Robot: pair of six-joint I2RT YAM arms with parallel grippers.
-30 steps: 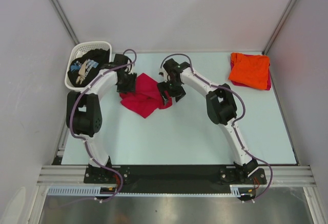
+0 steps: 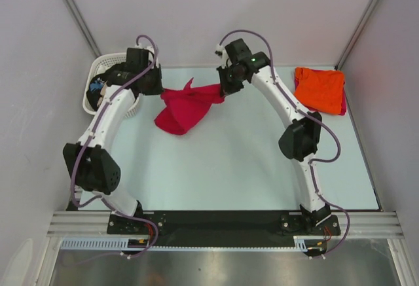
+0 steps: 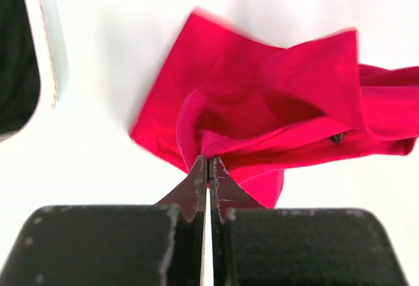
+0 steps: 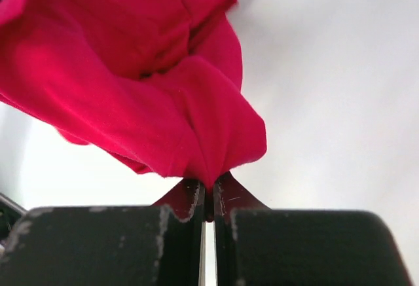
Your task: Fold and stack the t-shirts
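Observation:
A crumpled red t-shirt [image 2: 186, 108] hangs between my two grippers, its lower part trailing toward the table. On the left, my gripper [image 2: 162, 91] is shut on a thin fold of it; in the left wrist view, the red cloth [image 3: 308, 129] runs from the fingertips off to the right. My right gripper [image 2: 223, 93] is also shut on the shirt, and gathered fabric [image 4: 196, 116] bunches at its tips in the right wrist view. Folded shirts lie in a stack at the far right, an orange one [image 2: 319, 87] over a red one [image 2: 343, 106].
A white basket [image 2: 133, 110] holding dark clothes [image 2: 95, 83] stands at the back left, close beside the left arm. The white table [image 2: 216, 168] is bare in front of the shirt and across to the stack.
My right gripper was open at the shirt, and is now shut on it. Both grippers have since risen and moved toward the back, lifting the shirt's held parts off the table.

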